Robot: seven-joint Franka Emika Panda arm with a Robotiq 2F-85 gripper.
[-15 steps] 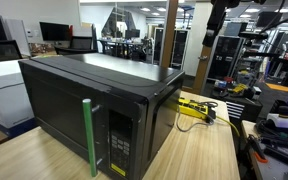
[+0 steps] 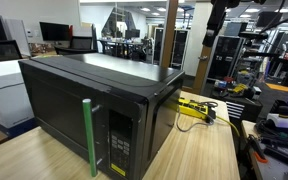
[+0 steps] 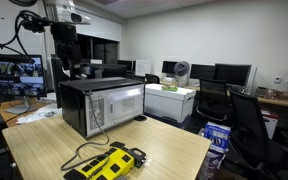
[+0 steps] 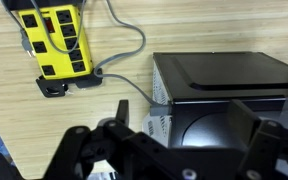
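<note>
A black microwave (image 2: pixel 59 105) stands on a wooden table, its door closed and a green handle (image 2: pixel 89 138) upright on its front. Beside the handle is the keypad (image 2: pixel 120 140). In exterior view 2 the microwave (image 3: pixel 120 108) shows its back and side. My gripper appears open in the wrist view, its fingers spread apart above the microwave (image 4: pixel 234 72), with nothing visible between them. The gripper (image 2: pixel 210 42) hangs higher than the microwave in exterior view 1, and the gripper (image 3: pixel 70 70) is partly lost against the dark background in exterior view 2.
A yellow power strip (image 4: pixel 60 42) lies on the table behind the microwave, with a grey cable (image 4: pixel 124 75) running toward it. Bare table (image 3: pixel 174 145) shows to the right in exterior view 2. Office chairs (image 3: pixel 249 120) stand beyond.
</note>
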